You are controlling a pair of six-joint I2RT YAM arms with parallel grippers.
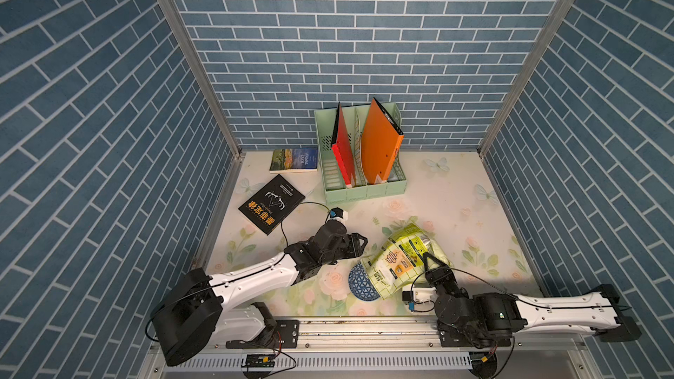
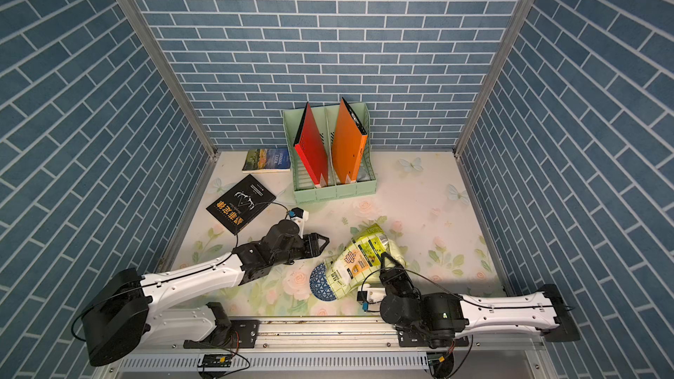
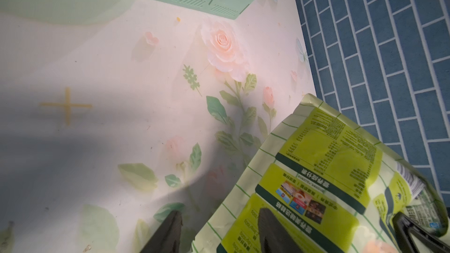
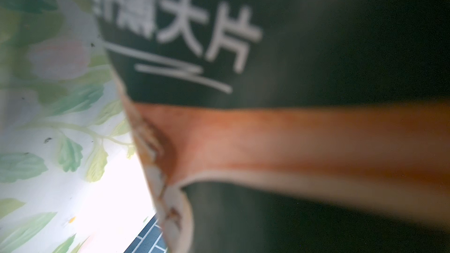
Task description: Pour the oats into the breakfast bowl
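The green-and-white oats bag (image 1: pixel 401 259) is tilted over the blue patterned bowl (image 1: pixel 361 283), its lower left end covering the bowl's right part. At the bag's right end my right gripper (image 1: pixel 434 266) is shut on it; in the right wrist view the bag's dark green face (image 4: pixel 328 42) fills most of the picture. Whether oats are in the bowl cannot be seen. My left gripper (image 1: pixel 359 245) stands open just left of the bag, above the table. In the left wrist view its two dark fingers (image 3: pixel 169 234) are apart, with the bag (image 3: pixel 323 159) beyond them.
A pale green rack (image 1: pixel 365 191) with red and orange folders (image 1: pixel 380 144) stands at the back. Two books lie at the left, a black one (image 1: pixel 272 203) and a blue one (image 1: pixel 295 160). The table's right side is clear.
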